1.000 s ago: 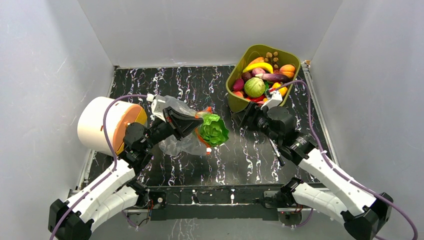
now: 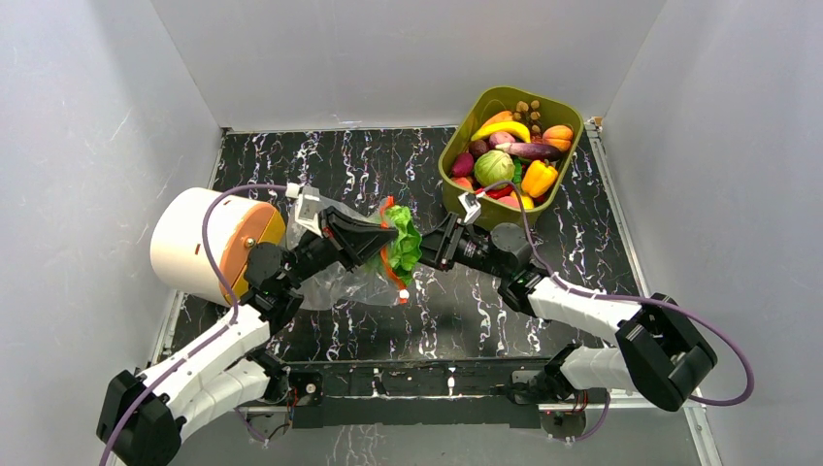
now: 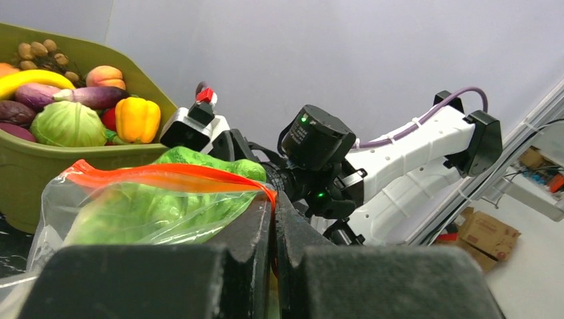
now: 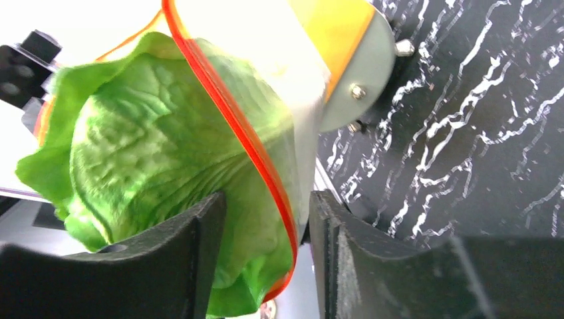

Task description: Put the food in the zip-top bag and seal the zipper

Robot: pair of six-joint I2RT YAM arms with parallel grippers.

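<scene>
A clear zip bag (image 2: 340, 283) with an orange-red zipper edge (image 3: 179, 177) hangs in my left gripper, which is shut on its rim. Leafy green lettuce (image 2: 406, 250) sits in the mouth of the bag, partly inside and partly sticking out past the zipper. My right gripper is at the lettuce's right side, part open. In the right wrist view, the lettuce (image 4: 159, 153) and the orange zipper strip lie close to its left finger, and the strip's lower end reaches between the two fingers. Whether either finger touches them I cannot tell.
An olive-green bin (image 2: 571, 199) full of fruit and vegetables stands at the back right, just behind the right arm. At the left, a large white roll on an orange-faced stand (image 2: 254, 238) sits beside the left arm. Marble tabletop in front is clear.
The right gripper has moved left, from open table near the bin up to the lettuce. The lettuce now sits further left, deeper in the bag's mouth. The left arm has stayed nearly still.
</scene>
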